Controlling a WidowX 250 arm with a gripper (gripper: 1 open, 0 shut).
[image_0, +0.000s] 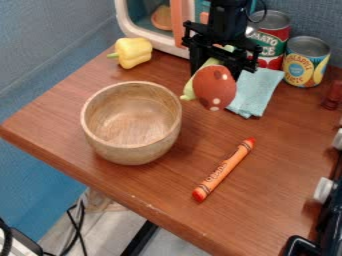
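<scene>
My black gripper (214, 50) hangs at the top middle, over a plush-looking red mushroom and a pale green toy (214, 88) that are at its fingertips; whether the fingers are closed on them is hard to see. A light blue cloth (255, 95) lies behind and right of the toy. An empty wooden bowl (131, 140) stands at the left middle, and an orange crayon (223, 170) lies to the front right of it.
A yellow pepper-like toy (131, 52) lies at back left beside a toy microwave (160, 37). Cans (306, 62) and a small red bottle (334, 96) stand at back right. The table's front right is mostly clear.
</scene>
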